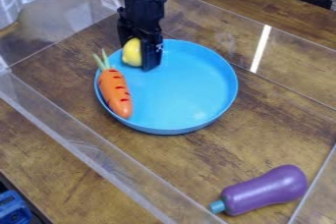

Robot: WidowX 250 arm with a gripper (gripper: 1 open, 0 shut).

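A blue plate (180, 90) sits on the wooden table, holding an orange toy carrot (117, 92) with green top on its left side. At the plate's back left, the dark gripper (140, 49) reaches down around a yellow object (133, 53); whether its fingers press on it is hard to tell. A purple toy eggplant (264, 191) lies off the plate at the bottom right.
Clear plastic walls border the table on the left and bottom left. A blue object (11, 208) sits in the bottom left corner. Bare wood (276, 100) lies right of the plate.
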